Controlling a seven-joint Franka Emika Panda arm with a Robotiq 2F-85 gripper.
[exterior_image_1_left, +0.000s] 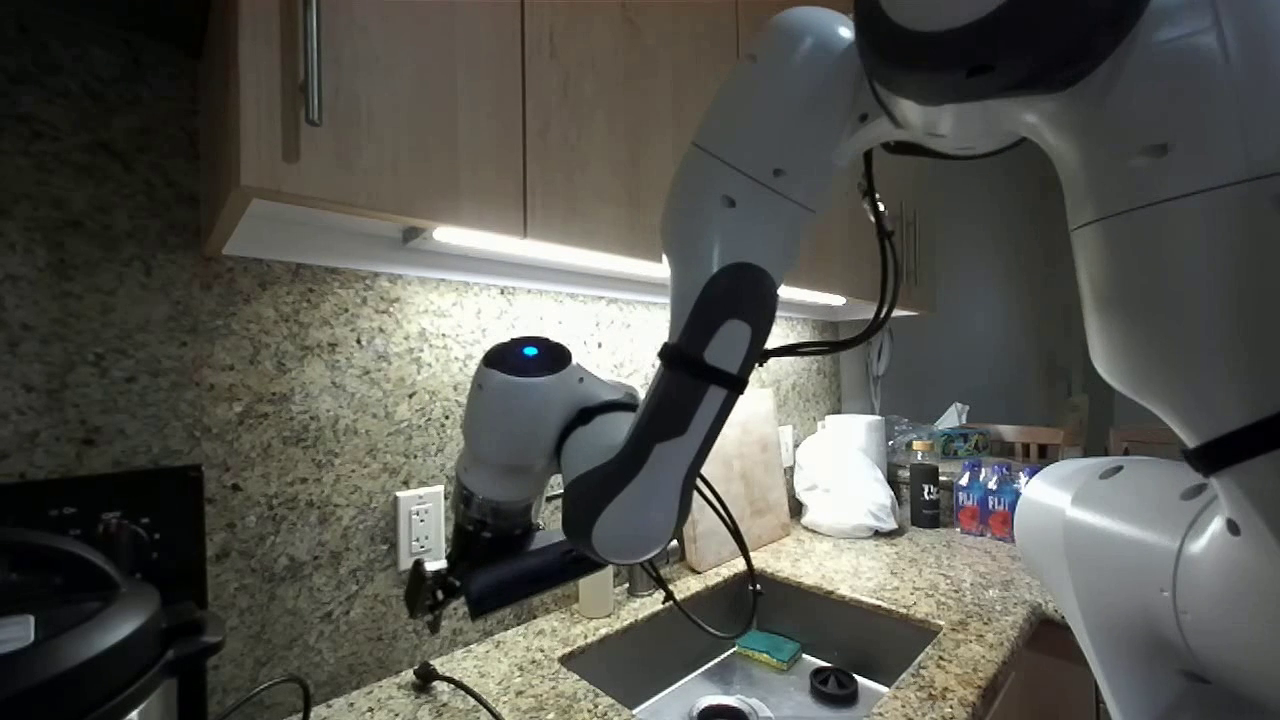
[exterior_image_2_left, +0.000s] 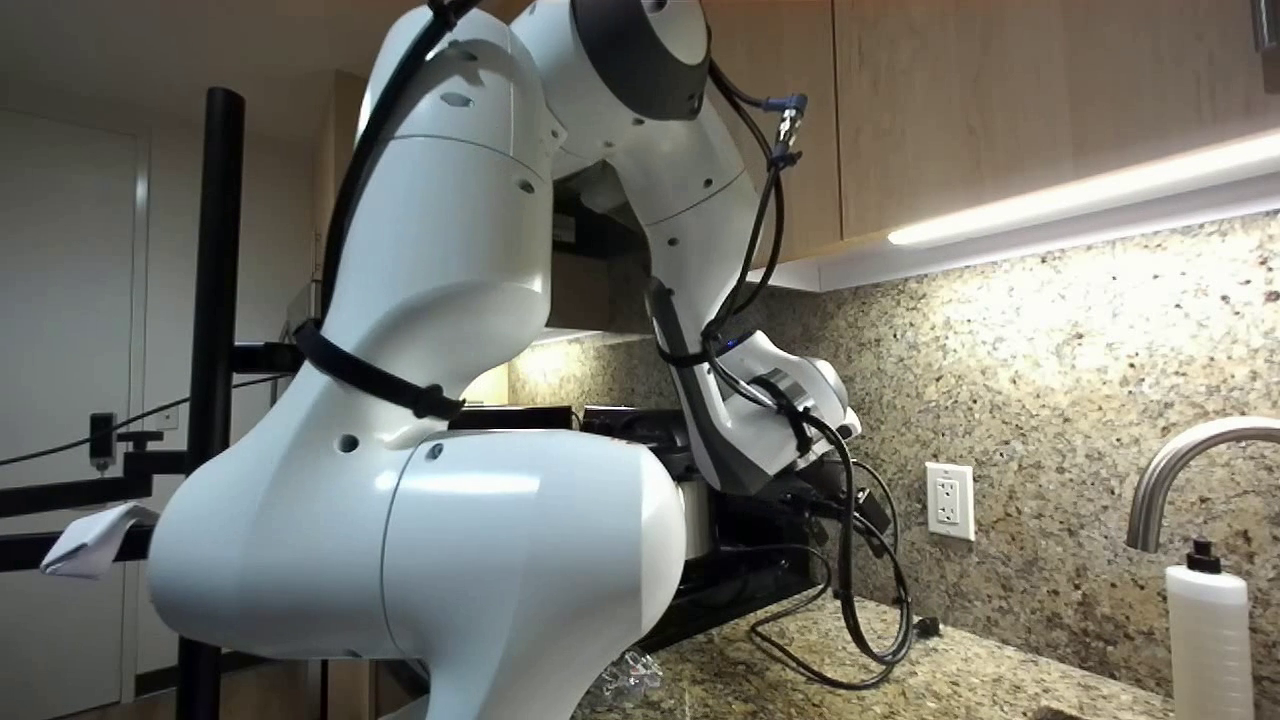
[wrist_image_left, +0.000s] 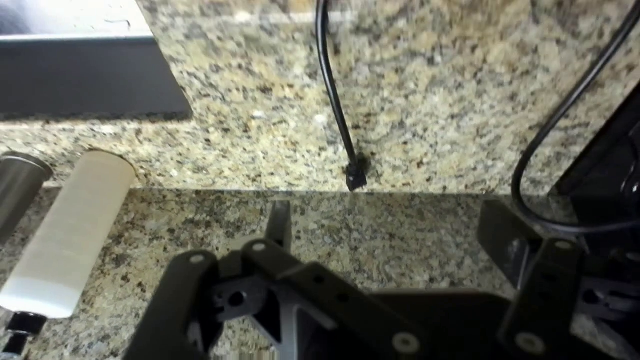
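Note:
My gripper is open, its two fingers wide apart with nothing between them. In exterior view 1 the gripper (exterior_image_1_left: 428, 590) hangs above the counter, in front of the granite backsplash and just below a white wall outlet (exterior_image_1_left: 420, 527). A black cable's plug (wrist_image_left: 355, 175) lies on the counter close to the foot of the backsplash; in the wrist view it shows beyond the gap between the fingers, apart from them. Exterior view 2 also shows the outlet (exterior_image_2_left: 949, 500); there the arm and hanging cables largely hide the gripper.
A white soap bottle (wrist_image_left: 72, 234) and the sink (wrist_image_left: 90, 81) are to one side of the plug. On the other side stands a black cooker (exterior_image_1_left: 84, 624), with a second cable (wrist_image_left: 540, 135) near it. Overhead cabinets (exterior_image_1_left: 384, 108) hang above. Counter around the plug is mostly clear.

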